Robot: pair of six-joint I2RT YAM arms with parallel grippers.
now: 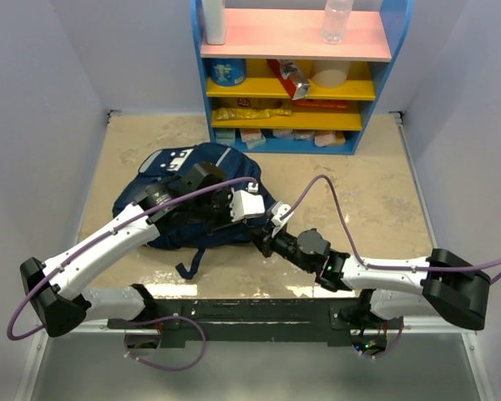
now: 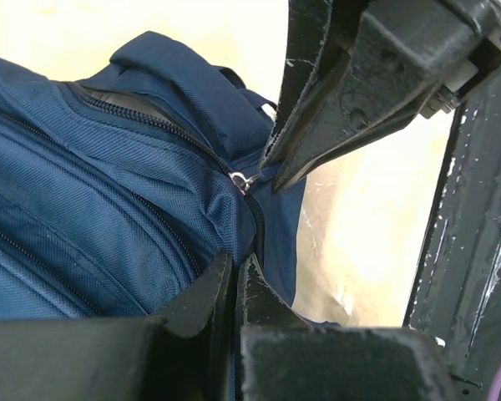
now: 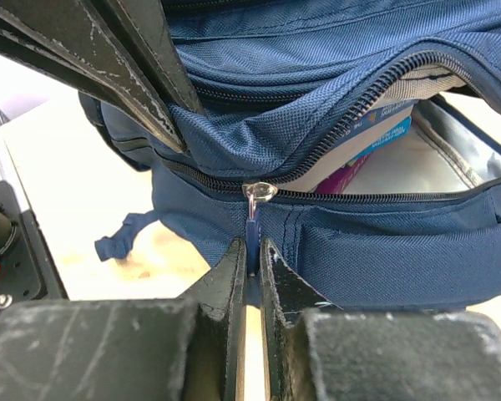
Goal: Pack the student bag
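Note:
The navy bag [image 1: 184, 167] lies on its side at the left of the table. In the left wrist view my left gripper is shut on a fold of the bag's fabric beside the zipper track. The silver zipper slider [image 3: 260, 191] shows in the right wrist view, its blue pull tab [image 3: 253, 238] hanging down between the fingertips of my right gripper. Those fingertips stand almost together around the tab; whether they clasp it, I cannot tell. To the right of the slider the zipper gapes, with a coloured package [image 3: 371, 154] visible inside the bag.
A blue-framed shelf [image 1: 292, 121] at the back holds several packages, a blue tin [image 1: 227, 72] and a clear bottle [image 1: 336, 21]. Bare table lies to the right of the bag. Both grippers are very close together at the zipper.

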